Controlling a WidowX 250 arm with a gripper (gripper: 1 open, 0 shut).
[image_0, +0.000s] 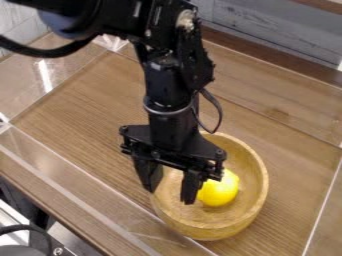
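A yellow ball (222, 190) sits in a round light-wood bowl (241, 216) at the lower middle right. My black gripper (170, 184) hangs over the left part of the bowl, with its fingers (150, 176) apart and pointing down. The right finger is just left of the ball and partly in front of it; whether it touches the ball I cannot tell. I see nothing held between the fingers.
The wooden table (80, 120) is bare to the left and behind the bowl. Its front left edge has dark cables below it. A white panelled wall (267, 35) stands at the back.
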